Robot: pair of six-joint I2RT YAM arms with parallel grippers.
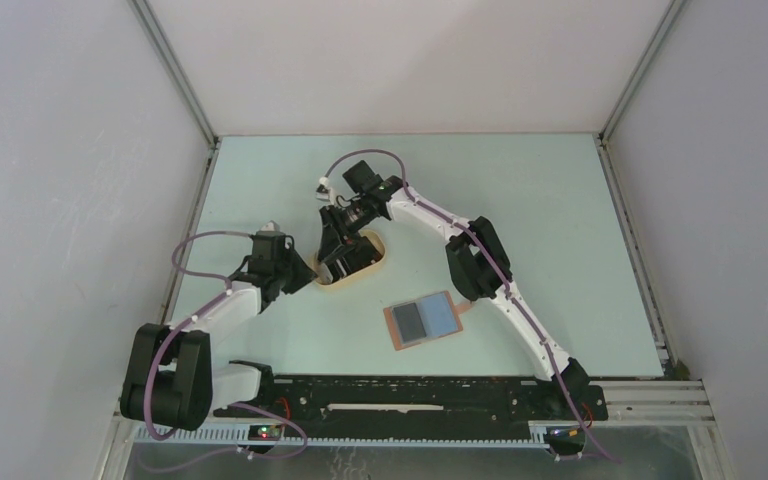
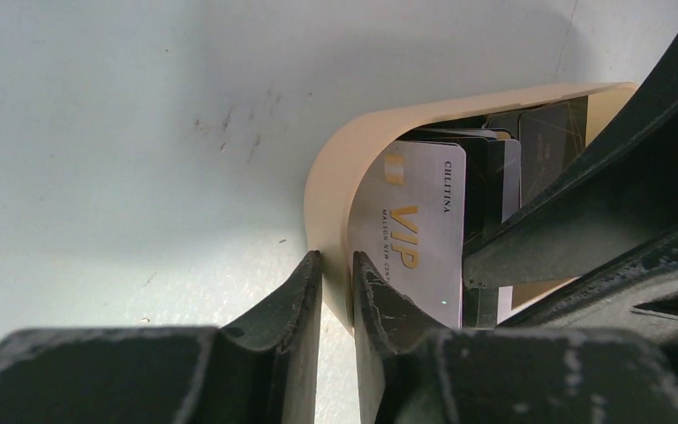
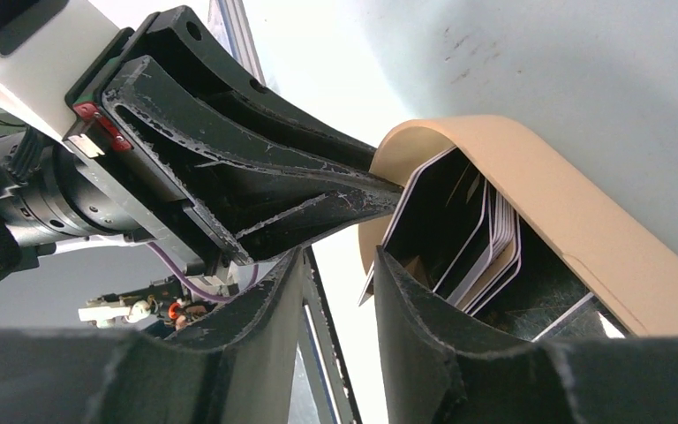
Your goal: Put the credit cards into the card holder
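An oval beige container (image 1: 347, 281) sits left of the table's middle. My left gripper is shut on its end wall, one finger inside and one outside. A white VIP card (image 2: 413, 230) stands against the inside of that end in the left wrist view. Behind it stand several dark and pale cards (image 2: 492, 172). My right gripper reaches down over this end of the container, its fingers apart. In the right wrist view the front card's pale edge (image 3: 413, 182) runs behind one fingertip; nothing clearly sits gripped between the fingers.
A flat brown piece with a grey and a blue panel (image 1: 423, 320), perhaps the opened card holder, lies toward the front of the table. The table's right side (image 1: 560, 250) is bare. Both grippers crowd the container's left end.
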